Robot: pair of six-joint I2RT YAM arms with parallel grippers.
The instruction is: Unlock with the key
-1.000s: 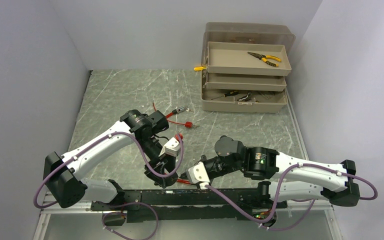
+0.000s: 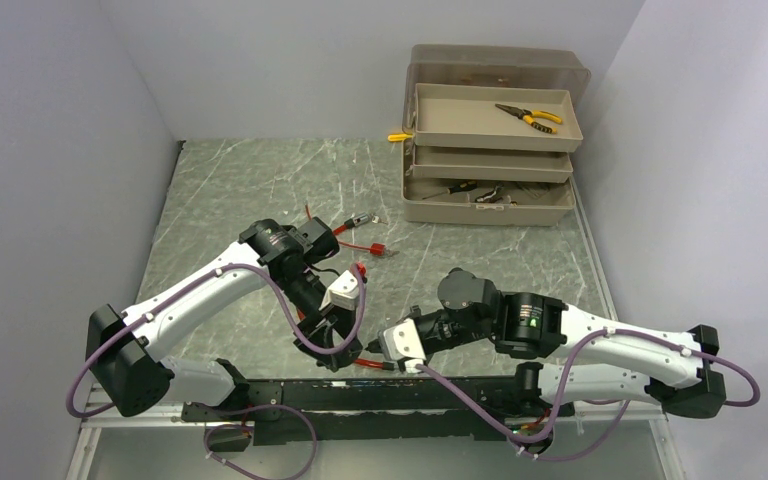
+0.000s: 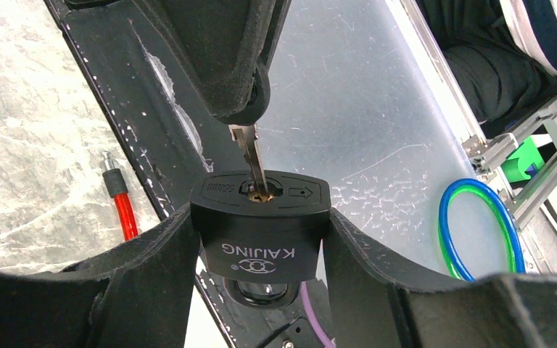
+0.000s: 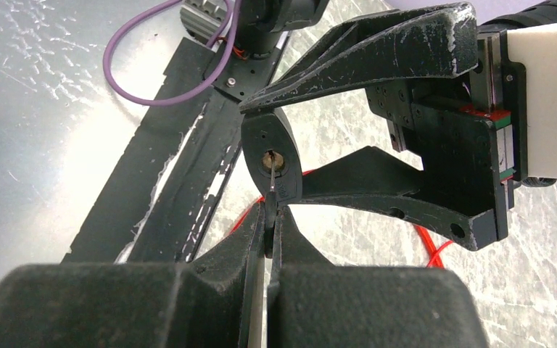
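A black KAIJING lock [image 3: 259, 239] [image 4: 257, 134] sits between the fingers of my left gripper, which is shut on it. A silver key [image 3: 249, 148] stands with its tip at the brass keyhole [image 4: 267, 161] in the lock's face, its blade still outside. My right gripper is shut on the key's dark head, seen just above the lock in the left wrist view. In the top view both grippers meet low in the middle, largely hidden by their arms.
A tiered toolbox [image 2: 488, 210] with pliers stands at the back right. Red-handled tools and cables [image 2: 376, 250] lie on the marble mat. A dark rail [image 2: 420, 395] runs along the front edge. The mat's back left is clear.
In the top view my right arm has moved slightly up and to the right. The left arm is nearly unchanged.
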